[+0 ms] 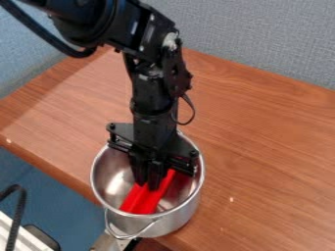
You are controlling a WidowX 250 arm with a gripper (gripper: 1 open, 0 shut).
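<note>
A steel pot [175,216] sits at the near edge of the wooden table, a wire handle at its front. Red objects [141,198], long and strip-like, lie inside it. My black gripper [152,175] reaches down into the pot at the top end of the red pieces; its fingertips are dark and crowded there, so whether it is shut on them is unclear.
The wooden table [268,127] is clear to the right and at the back left. Its left edge drops to a blue floor, with a cable and a pale object at the lower left. A grey wall stands behind.
</note>
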